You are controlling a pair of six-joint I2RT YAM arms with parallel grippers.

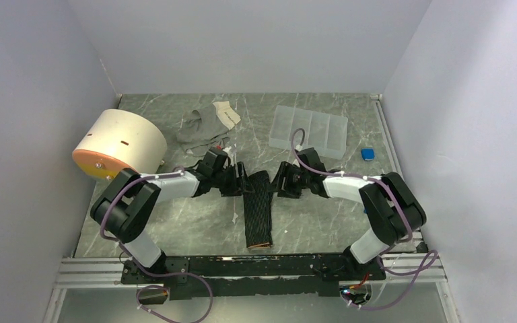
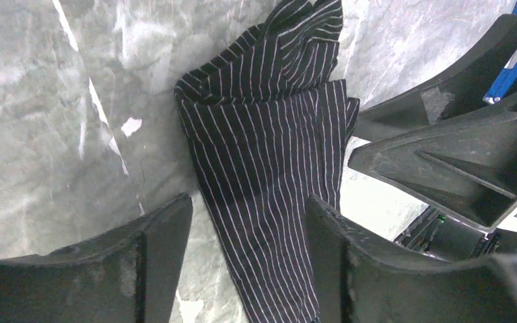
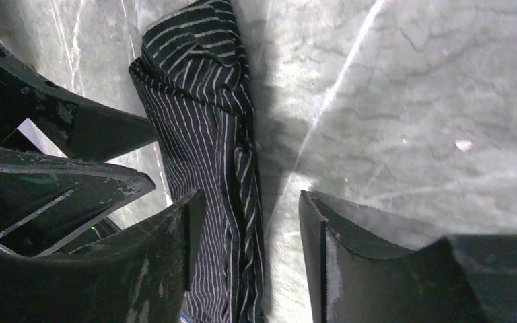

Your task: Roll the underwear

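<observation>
The black pinstriped underwear (image 1: pixel 258 212) lies flat on the marble table as a long narrow strip, its upper end creased and folded, as both wrist views show. My left gripper (image 1: pixel 242 182) is over the upper left part of the strip, fingers apart above the fabric (image 2: pixel 256 155). My right gripper (image 1: pixel 279 183) is just right of that upper end; in the right wrist view its fingers straddle the cloth's right edge (image 3: pixel 235 182) and bare table. Both grippers are open, with nothing visibly held.
A cream cylinder (image 1: pixel 118 141) stands at the left, grey cloth (image 1: pixel 202 131) at the back, a clear compartment tray (image 1: pixel 307 128) at back right and a small blue object (image 1: pixel 367 153) at right. Grey walls enclose the table; the front middle-left is clear.
</observation>
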